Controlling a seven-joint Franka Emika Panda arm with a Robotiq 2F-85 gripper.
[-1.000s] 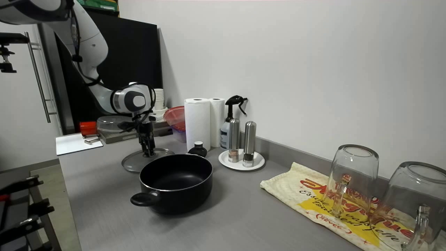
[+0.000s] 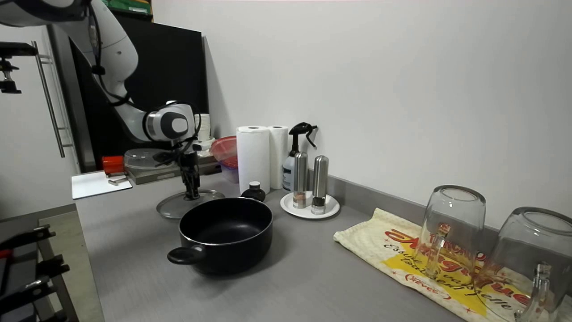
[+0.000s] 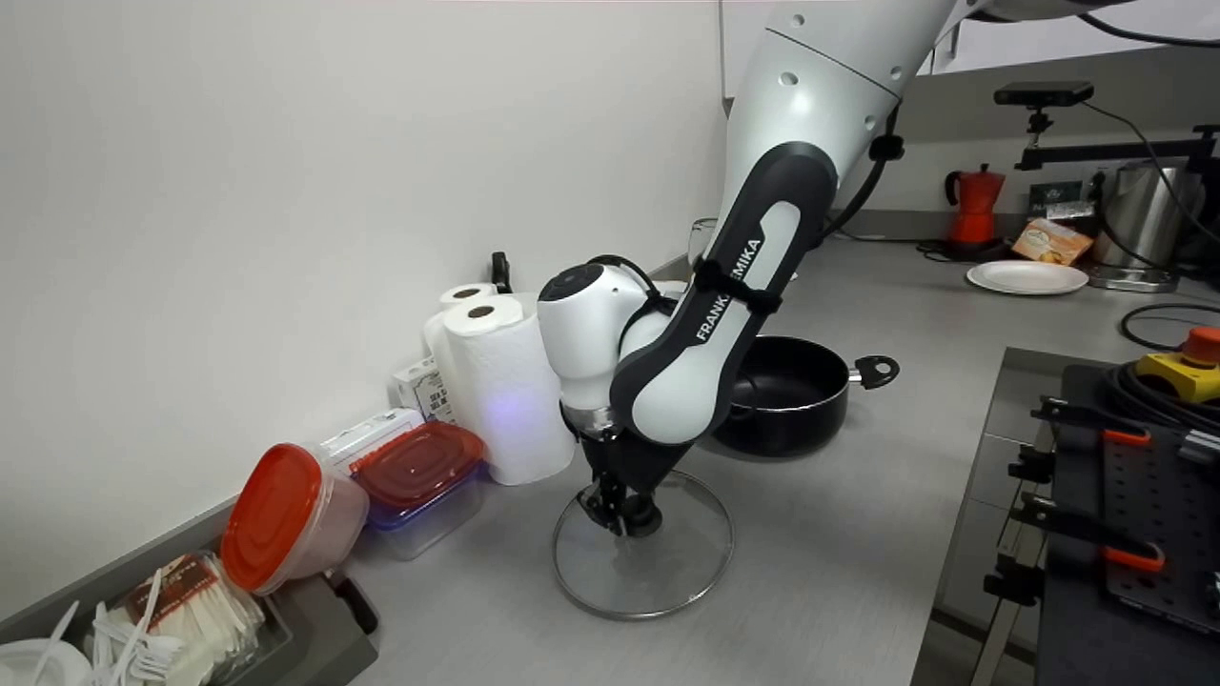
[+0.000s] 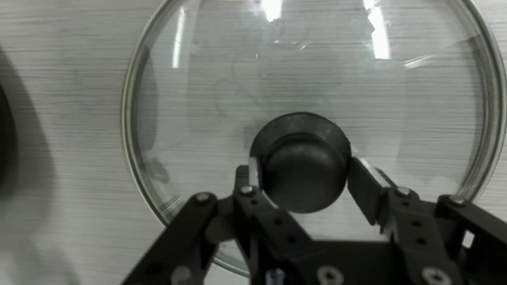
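The glass lid (image 3: 675, 572) with a metal rim lies on the counter, its black knob (image 4: 304, 173) upward. My gripper points down at the knob, one finger on each side of it. The fingers are part open; the left finger (image 4: 254, 171) is very close to the knob or touching it, and a sliver of space seems to show by the right finger (image 4: 366, 185). In exterior view 1, the black pot (image 2: 228, 241) stands uncovered in front of the lid, with its handle toward the counter's left edge.
Paper towel rolls (image 2: 253, 161) and a small dark bottle (image 2: 253, 191) stand near the wall behind the pot. Two mills share a white plate (image 2: 289, 206). Glass mugs (image 2: 456, 209) rest on a cloth (image 2: 375, 236) at right. Plastic containers (image 3: 286, 520) sit beside the lid.
My gripper and wrist have shifted up slightly, staying over the lid's knob. The lid has moved barely, a touch to the right in exterior view 1. The pot has not moved.
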